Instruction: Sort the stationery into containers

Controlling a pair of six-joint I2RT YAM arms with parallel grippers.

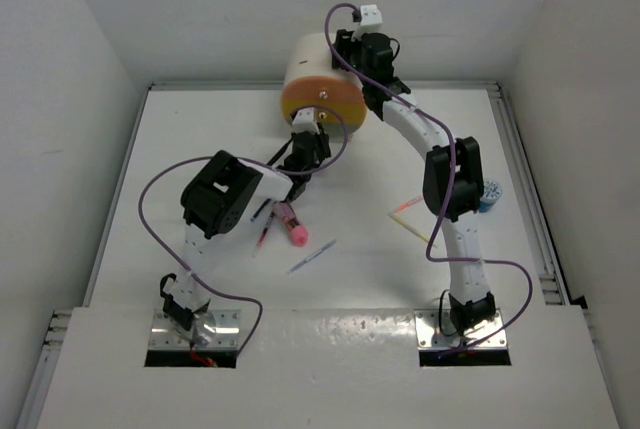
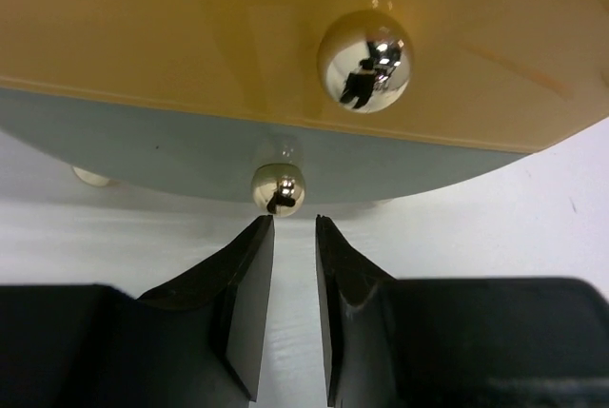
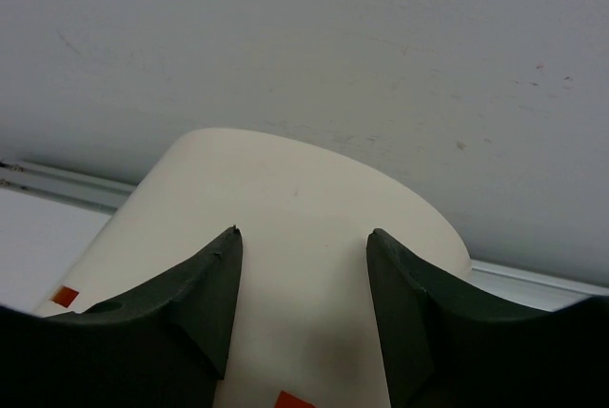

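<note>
A rounded cream drawer unit point(image 1: 305, 54) with orange drawer fronts point(image 2: 495, 37) stands at the back. Just below its small lower silver knob point(image 2: 279, 189) is my left gripper, part open with nothing between its fingertips. A larger knob point(image 2: 364, 61) sits on the orange front above. My right gripper is at the unit's top, fingers apart over the cream surface. On the table lie a pink pencil case point(image 1: 292, 224), several pens and pencils, including a blue pen point(image 1: 312, 256) and a yellow pencil point(image 1: 410, 227).
A blue round item point(image 1: 489, 195) lies by the right edge. The table's left part and middle front are mostly clear. Walls point(image 1: 580, 149) enclose the table on the sides and back.
</note>
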